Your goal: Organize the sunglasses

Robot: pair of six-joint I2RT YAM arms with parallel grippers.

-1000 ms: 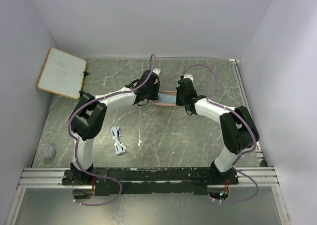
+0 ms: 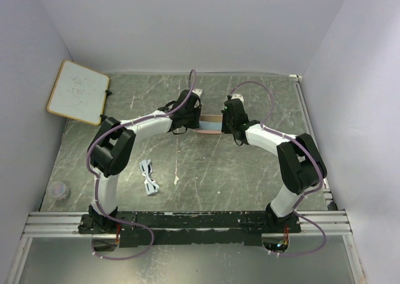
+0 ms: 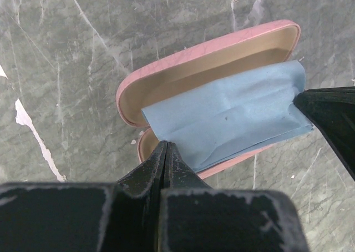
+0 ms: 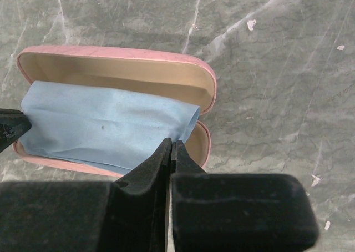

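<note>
An open glasses case with a pink rim [image 3: 211, 51] and beige inside lies on the table. A light blue cloth [image 4: 111, 124] stretches across its front half, covering most of that part. My left gripper is shut on the cloth's left end. At the other end my right gripper is shut on the cloth's edge, and small folds run from there in the left wrist view. The case's back half shows empty along its visible strip. Sunglasses cannot be made out; whatever lies beneath the cloth is hidden.
A small grey-white object [image 2: 149, 176] lies at the front left of the table. A round clear container [image 2: 59, 191] stands near the left edge, and a whiteboard [image 2: 79, 91] at the back left. The table's front middle is free.
My left gripper has shifted very slightly toward the front, and the cloth's left end with it. The right arm looks unmoved.
</note>
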